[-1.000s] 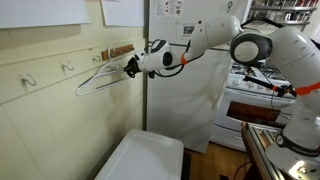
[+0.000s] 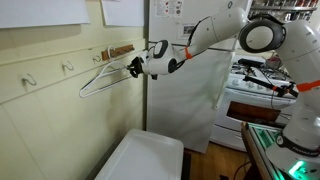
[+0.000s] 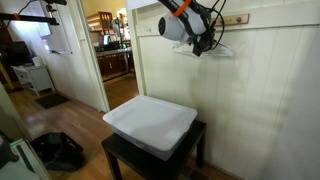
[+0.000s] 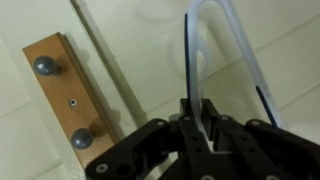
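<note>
My gripper is shut on a white hanger [image 4: 193,62], whose bent upper part rises from between the dark fingers in the wrist view. In exterior view 1 the white hanger [image 2: 98,82] spreads leftward from the gripper [image 2: 133,68], close to the wall. A wooden peg rail [image 4: 72,100] with two dark round knobs is fixed to the wall, left of the hanger in the wrist view and apart from it there. Exterior view 2 has the gripper [image 3: 203,44] and hanger just below and left of the wooden rail [image 3: 236,19].
Several metal hooks [image 2: 68,66] line the wall board to the left. Below stands a white lidded bin [image 3: 155,118] on a dark table [image 3: 180,157]. A white refrigerator [image 2: 186,100] is behind the arm. The air between the hanger and the bin is clear.
The hanger and gripper have shifted very slightly to the right in exterior view 1. The hanger stays in the gripper's grasp throughout.
</note>
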